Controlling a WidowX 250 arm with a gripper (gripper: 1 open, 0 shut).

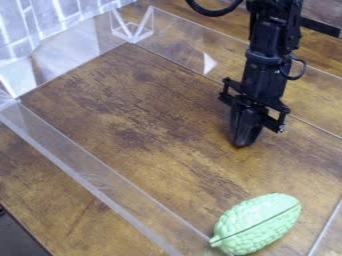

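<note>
My black gripper [245, 130] hangs at the right middle of the camera view, its tip low over the wooden floor [127, 120] of the enclosure. The fingers are dark and close to each other, so I cannot tell how far apart they are or whether anything is between them. A pale green, ridged object [255, 224], shaped like a bitter melon, lies at the bottom right, well below and apart from the gripper.
Clear plastic walls [83, 172] edge the floor on the left, at the back and along the right. A white, crinkled surface [40, 25] is at the top left. The middle and left of the floor are clear.
</note>
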